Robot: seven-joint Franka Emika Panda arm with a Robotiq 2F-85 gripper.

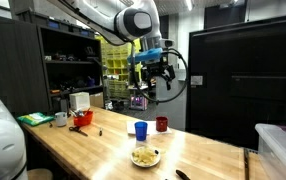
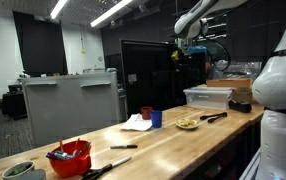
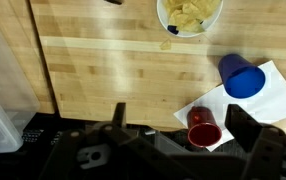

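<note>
High above the wooden table my gripper stands open, its dark fingers spread wide at the lower edge of the wrist view with no object gripped. A blue cup point(image 3: 241, 76) and a dark red cup point(image 3: 203, 128) rest at a white sheet of paper point(image 3: 268, 98); the blue one looks tipped or seen at a slant in that view. In exterior view 1 the blue cup point(image 1: 141, 131) and the red cup point(image 1: 162, 124) stand close together. Nearer lies a white bowl point(image 1: 145, 155) of yellowish chips.
A red basket point(image 2: 69, 158) with tools inside stands at the table's far end, near black scissors point(image 2: 105, 169). A clear plastic bin point(image 1: 281, 148) occupies the right side. Dark tools point(image 2: 216, 117) lie near the bowl. Much of the middle table is bare.
</note>
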